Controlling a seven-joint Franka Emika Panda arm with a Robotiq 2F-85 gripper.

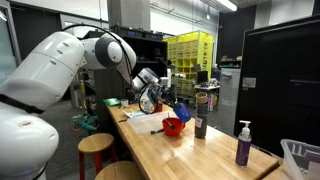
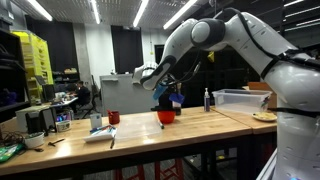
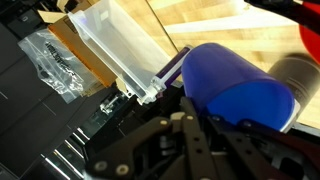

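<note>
My gripper point(image 1: 172, 100) is shut on a blue cup point(image 1: 184, 113), which it holds tilted. In the wrist view the blue cup point(image 3: 240, 85) fills the middle, pressed close to the dark fingers. Below it in the first exterior view stands a red bowl point(image 1: 172, 128) on the wooden table. The second exterior view also shows the red bowl point(image 2: 166, 116) beneath the gripper. Inside the bowl lies a dark utensil.
A dark cylinder point(image 1: 200, 128) stands just right of the bowl. Farther right are a purple pump bottle point(image 1: 243, 146) and a clear plastic bin point(image 1: 301, 156). Two stools point(image 1: 96, 144) stand beside the table. Its near part is clear.
</note>
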